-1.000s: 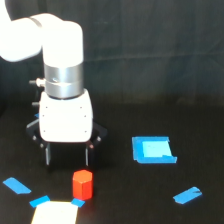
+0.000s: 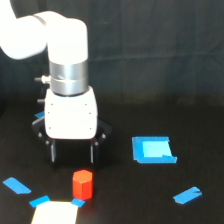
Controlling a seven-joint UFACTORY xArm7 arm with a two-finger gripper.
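Observation:
My gripper [image 2: 74,152] hangs above the black surface with its two fingers spread apart and nothing between them. Near the bottom of the camera view stands a small red block [image 2: 82,185], slightly right of and in front of the fingers. The gripper and the block look apart.
To the right lies a pale rectangle with a blue border [image 2: 154,150]. Blue strips lie at the far left [image 2: 16,186] and lower right [image 2: 187,195]. A pale, cream-coloured patch [image 2: 54,213] is just left of the block. The back right is clear.
The gripper has shifted slightly to the right. The red block and the marked areas stay where they were.

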